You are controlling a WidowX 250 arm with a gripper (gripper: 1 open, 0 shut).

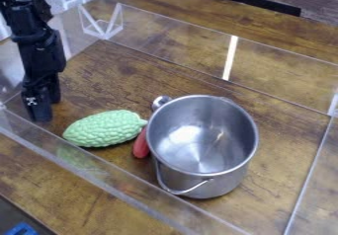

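My black gripper (40, 106) is lowered at the left, close to the wooden floor beside the clear wall; it is open, though its fingertips are dark and hard to make out. To its right lies a pale green bumpy vegetable (103, 129). A red object (141, 146) lies between that vegetable and a large steel pot (203, 150), partly hidden by the pot.
Clear low walls (230, 58) border the wooden work area (145, 71). The floor behind the pot and vegetable is free. A small blue object (19, 229) shows at the bottom left corner.
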